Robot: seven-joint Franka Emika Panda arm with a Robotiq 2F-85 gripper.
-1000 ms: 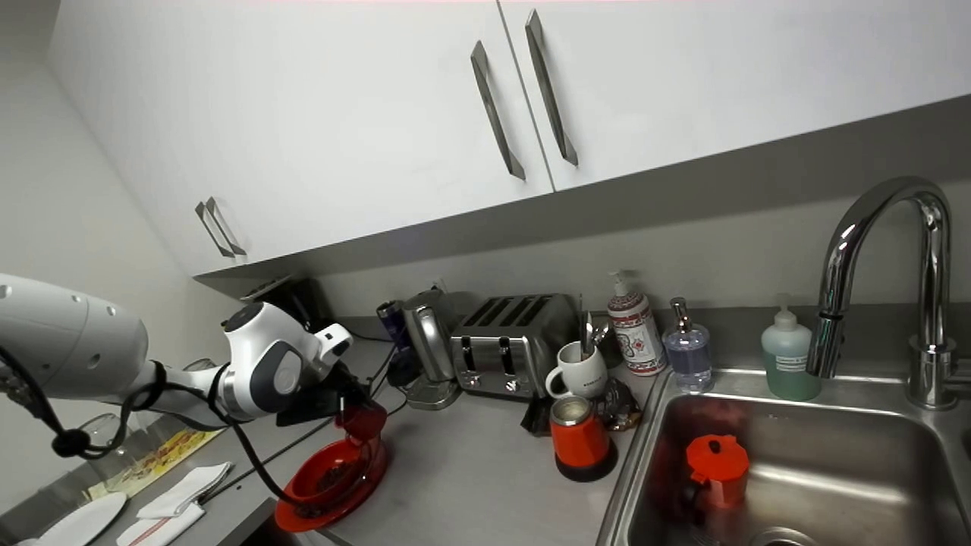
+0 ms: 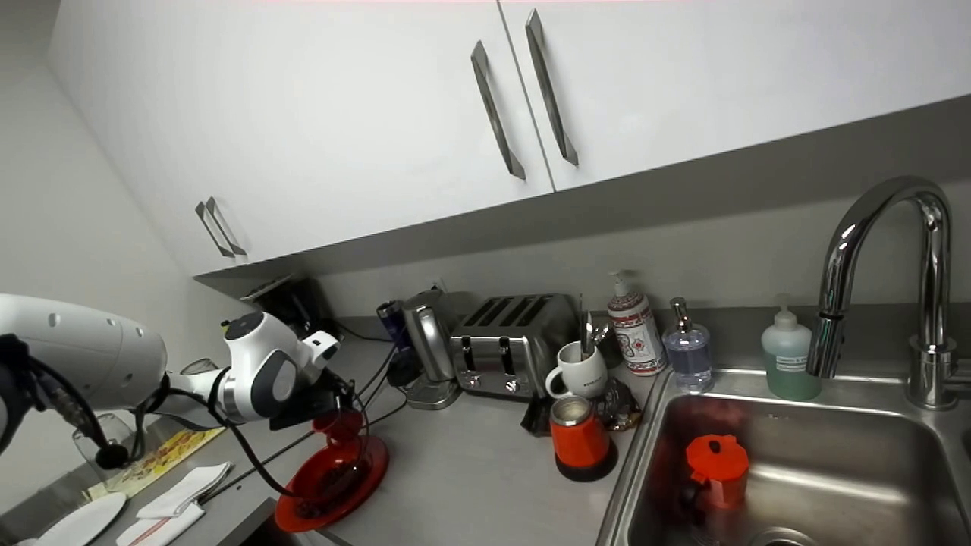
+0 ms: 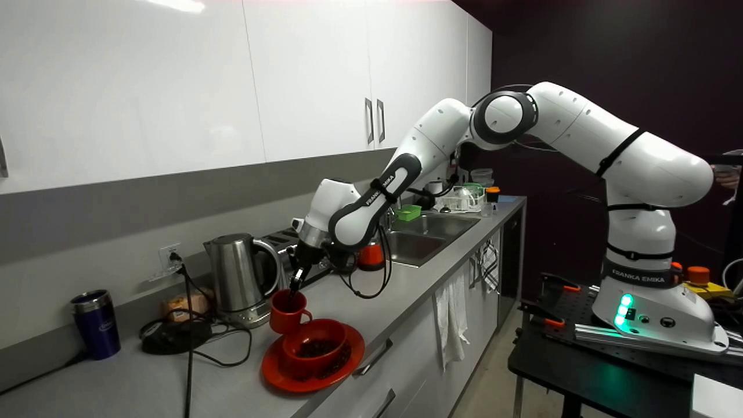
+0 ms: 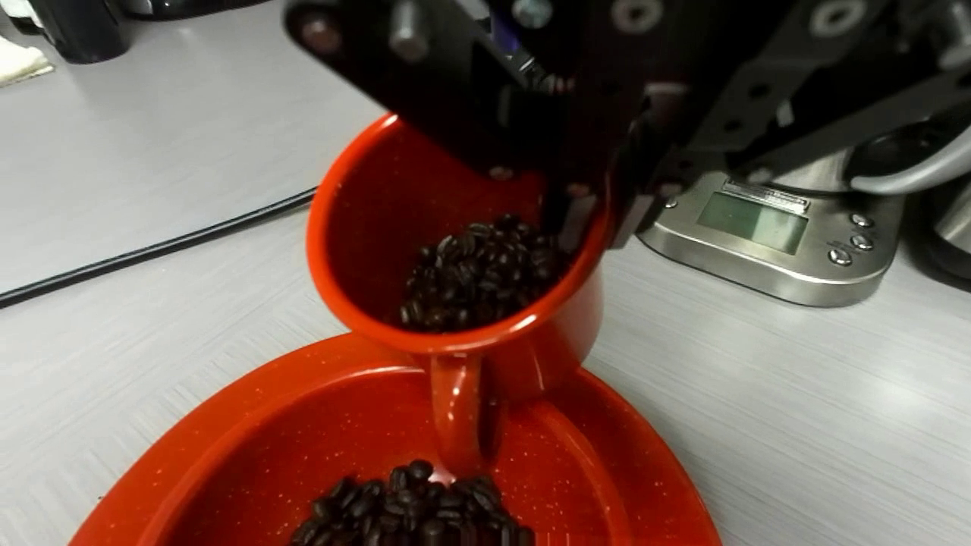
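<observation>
A red mug [image 4: 364, 209], partly full of dark coffee beans [image 4: 482, 273], hangs from my gripper, which is shut on the mug's rim. In the wrist view the mug's handle [image 4: 455, 400] points down over a red bowl [image 4: 273, 446]. More beans [image 4: 414, 509] lie in that bowl, which sits on a red plate [image 4: 628, 428]. From the second exterior view, the mug [image 3: 287, 313] is nearly upright beside the bowl [image 3: 317, 334], above the plate's [image 3: 355, 348] back edge. Whether its base touches the plate is hard to tell.
Behind the mug stands a steel kettle [image 3: 233, 278] on its base [image 4: 774, 246]. A toaster [image 2: 510, 350], an orange moka pot base [image 2: 578, 441] and the sink [image 2: 846, 428] lie farther along. Loose cables [image 3: 244, 348] run across the counter; bare counter [image 2: 455, 473] lies right of the plate.
My gripper and the mug have moved left in the first exterior view. The mug has turned from a tilt to a more upright pose.
</observation>
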